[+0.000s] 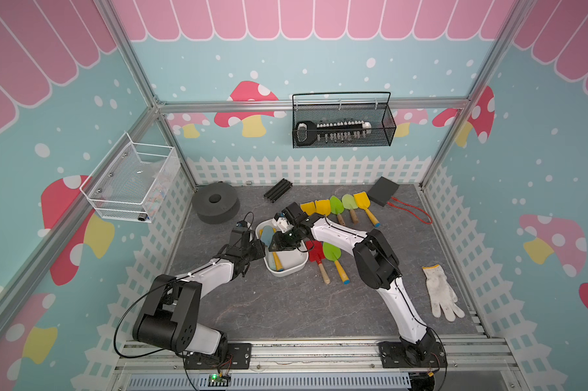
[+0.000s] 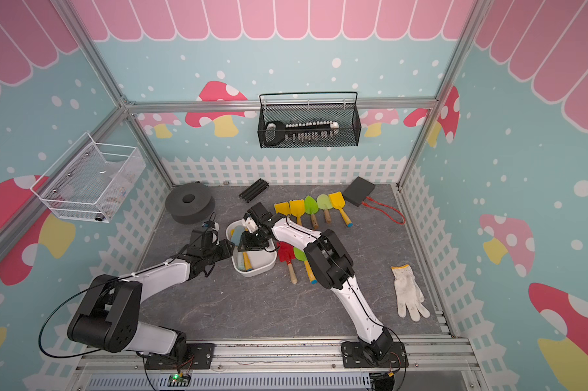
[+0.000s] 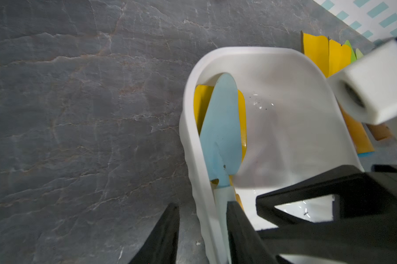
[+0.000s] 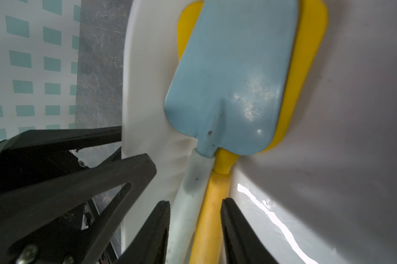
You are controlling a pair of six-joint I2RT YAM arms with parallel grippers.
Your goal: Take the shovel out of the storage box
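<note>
In the white storage box [image 3: 286,114] lie a light blue shovel [image 4: 233,74] with a pale handle and, beneath it, a yellow shovel [image 4: 304,52] with a yellow handle. My left gripper is at the box's left wall, its fingers part open astride the rim. My right gripper is open inside the box, fingertips on either side of the two handles as seen in its wrist view; whether they touch is unclear.
Several shovels [image 1: 362,198] line the back, with a red one [image 1: 315,254] and green one [image 1: 331,254] beside the box. A dark ring [image 1: 209,205], black pad [image 1: 382,189] and white glove [image 1: 440,290] lie around. Front table area is clear.
</note>
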